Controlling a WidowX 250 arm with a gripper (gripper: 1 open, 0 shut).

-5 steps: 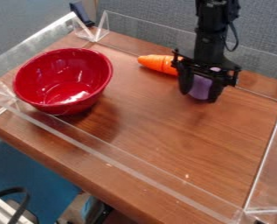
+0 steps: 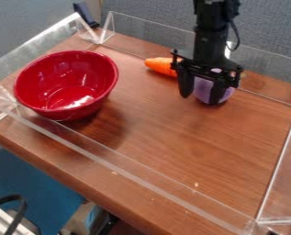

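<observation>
The black gripper [image 2: 207, 75] hangs at the back right of the wooden table, over a purple object [image 2: 215, 92] that is partly hidden behind it. Whether its fingers are open or shut on that object is hard to tell. An orange carrot-like object [image 2: 160, 65] lies just left of the gripper, partly behind it. A red bowl [image 2: 64, 83] sits at the left of the table.
Clear plastic walls [image 2: 105, 147] edge the table [image 2: 173, 174]. The front and right of the table are otherwise bare.
The gripper has shifted slightly left, and more of the purple object shows to its right.
</observation>
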